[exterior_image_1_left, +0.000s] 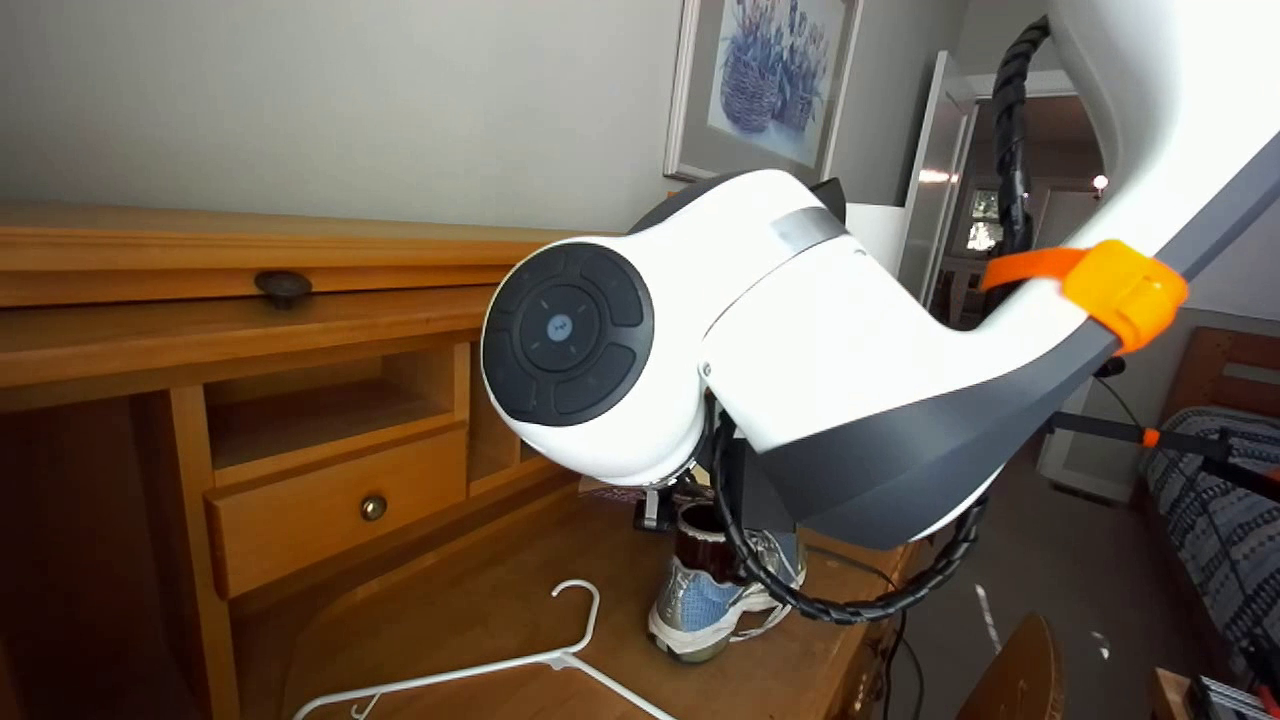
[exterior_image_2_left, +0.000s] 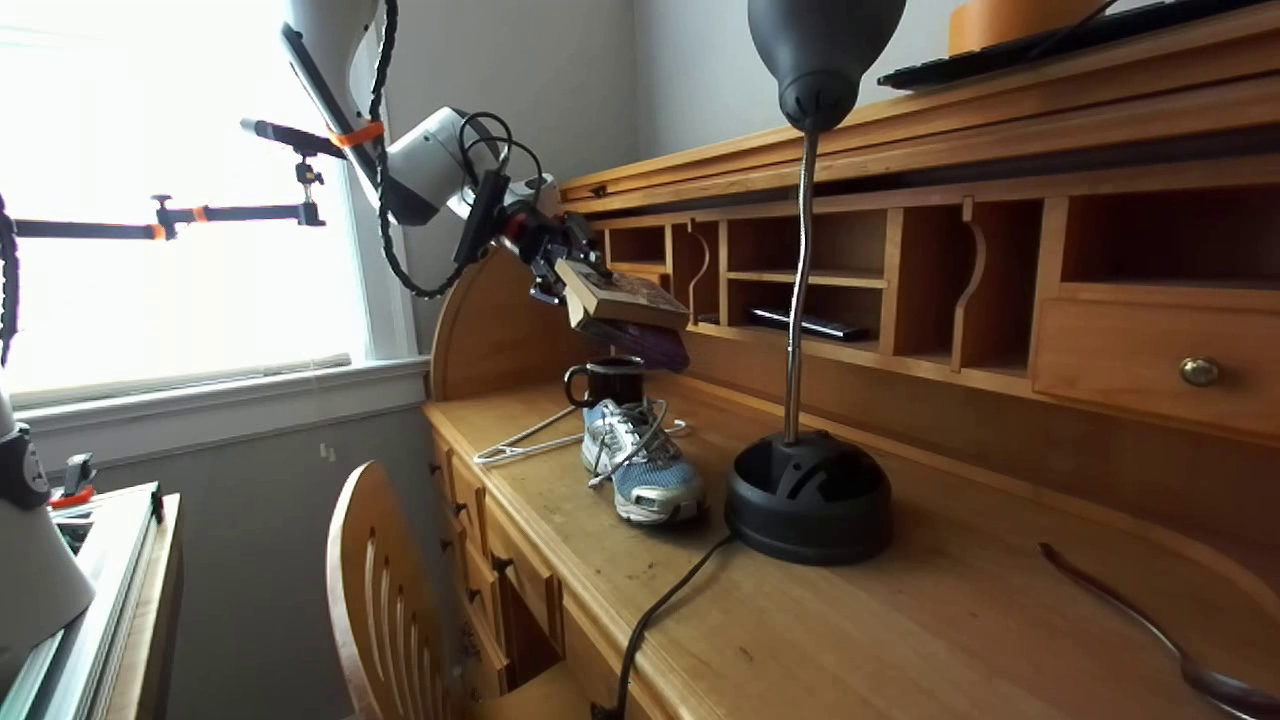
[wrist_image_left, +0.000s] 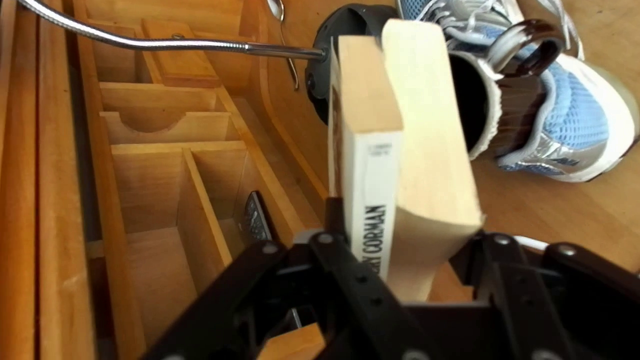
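My gripper is shut on two paperback books, one finger on either side of the pair. The thinner book (wrist_image_left: 373, 174) shows a white spine with "CORMAN" in black. Pressed beside it is the thicker book (wrist_image_left: 429, 132), its pale page edges showing. In exterior view 2 the books (exterior_image_2_left: 624, 298) hang tilted in the air, above a dark mug (exterior_image_2_left: 615, 382) and a blue-and-silver running shoe (exterior_image_2_left: 654, 462). In exterior view 1 my arm hides most of the gripper. The mug (wrist_image_left: 519, 117) appears set in the shoe's (wrist_image_left: 579, 114) opening.
A black desk lamp (exterior_image_2_left: 810, 498) stands right of the shoe, its cord crossing the desk's front edge. A white hanger (exterior_image_1_left: 558, 659) lies on the desk. Cubbyholes (exterior_image_2_left: 806, 250) line the back. A spoon (exterior_image_2_left: 1182, 654) rests far right, with bare desktop between it and the lamp.
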